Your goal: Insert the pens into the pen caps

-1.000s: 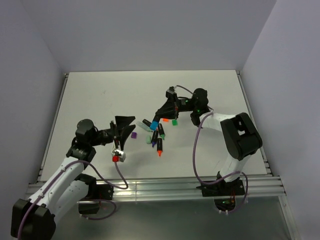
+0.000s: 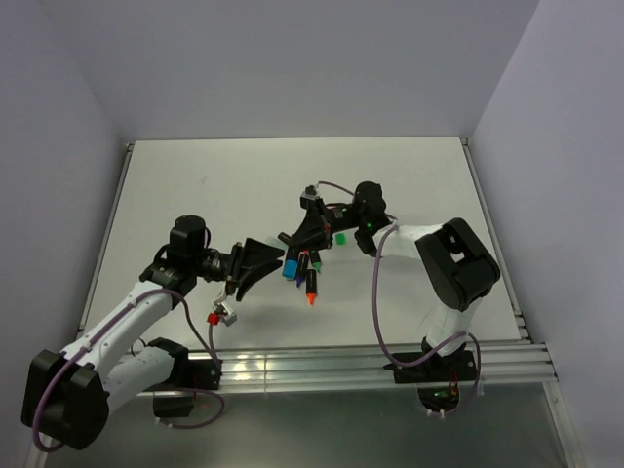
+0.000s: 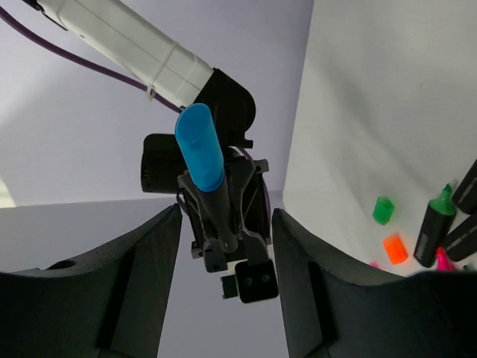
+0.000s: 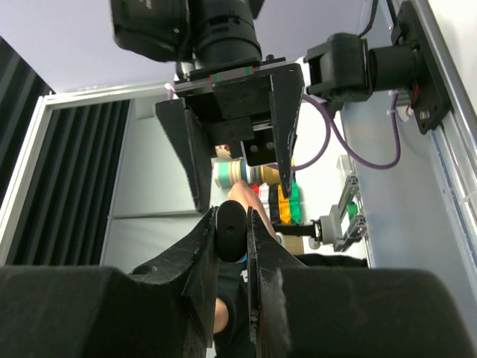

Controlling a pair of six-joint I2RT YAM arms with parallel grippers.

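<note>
A black pen with a blue end [image 3: 201, 145] is held in the closed fingers of my right gripper [image 2: 294, 244], its blue end towards the left gripper. In the right wrist view, the pen's round black end [image 4: 230, 235] shows between the fingertips. My left gripper [image 2: 261, 266] stands open just left of that blue end, its fingers apart with nothing visibly clasped. Loose on the table are an orange-tipped pen [image 2: 311, 285], a green-tipped pen [image 3: 434, 231] and a pink-tipped pen [image 3: 444, 259]. A green cap [image 3: 383, 209] and an orange cap [image 3: 396, 248] lie near them.
The two grippers are close together over the pens, hiding some of them from above. Bare white table [image 2: 214, 175] extends behind and to the left. A metal rail [image 2: 312, 361] runs along the front edge.
My right gripper has moved left and a little forward with the blue-ended pen. The left gripper has advanced rightwards, and the gap between the two has narrowed.
</note>
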